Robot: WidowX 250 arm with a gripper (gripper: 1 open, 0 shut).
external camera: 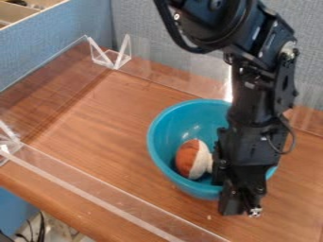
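A teal bowl [171, 128] stands on the wooden table at the centre right. Inside it, at the lower middle, lies an orange-and-white object [194, 158]. My black gripper [240, 197] points down at the bowl's right front, over or on its rim, partly hiding that side of the bowl. Its fingertips are low near the table; what lies between them is hard to see, and the bowl's wall there is mostly covered.
The wooden table [89, 123] is clear to the left, bordered by clear plastic edging with white brackets [111, 58]. A grey wall stands behind; cables lie below at the front left.
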